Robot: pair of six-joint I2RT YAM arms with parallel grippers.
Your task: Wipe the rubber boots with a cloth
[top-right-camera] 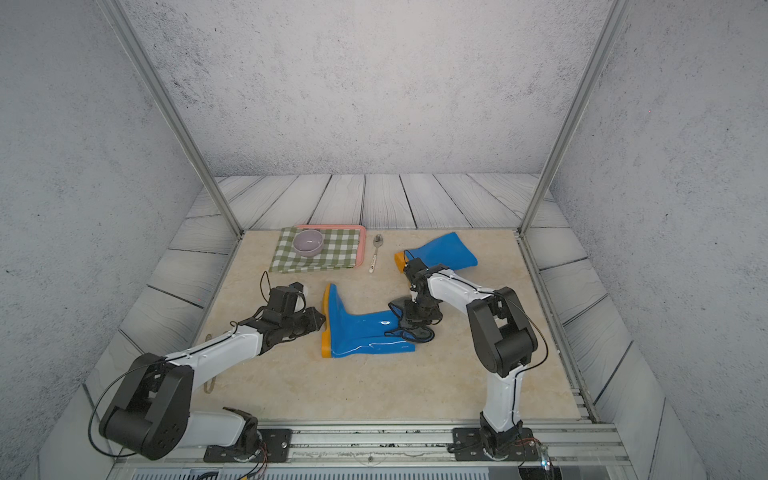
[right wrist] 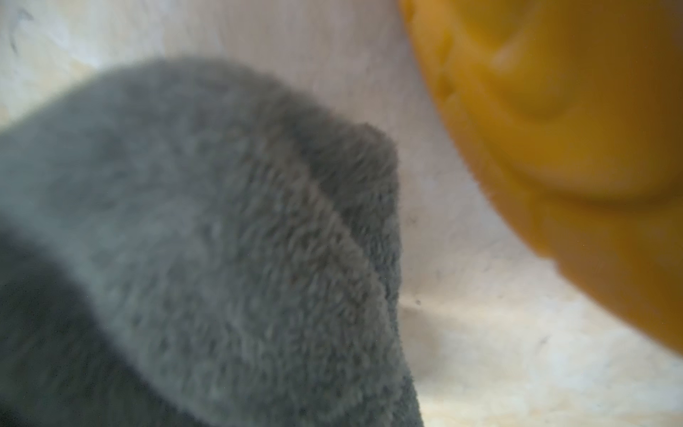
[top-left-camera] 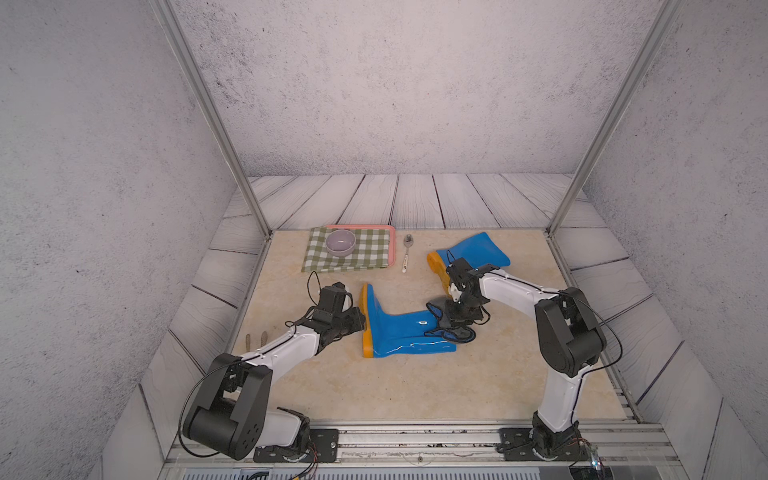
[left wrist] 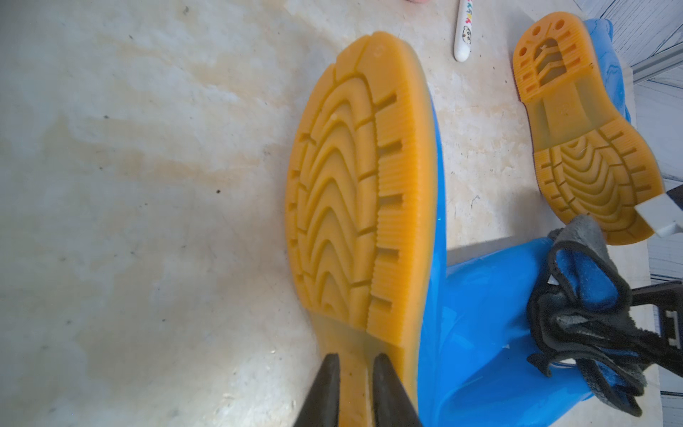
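A blue boot (top-left-camera: 396, 329) with a yellow sole (left wrist: 341, 192) lies on its side in mid-table. Low on that sole, my left gripper has the yellow rubber between its fingers. The right gripper (top-left-camera: 458, 315) is shut on a dark grey cloth (left wrist: 569, 341), which drapes over the upper end of the boot's shaft. In the right wrist view the cloth (right wrist: 213, 242) fills the left half and hides the fingertips. A second blue boot (top-left-camera: 480, 252) lies farther back on the right, its yellow sole (left wrist: 583, 128) facing the left wrist view.
At the back left, a pink tray (top-left-camera: 392, 248) bears a checked green cloth (top-left-camera: 368, 249) and a mauve bowl (top-left-camera: 341, 242). A spoon (top-left-camera: 406, 254) lies right of the tray. More utensils lie at the left edge. The front of the table is clear.
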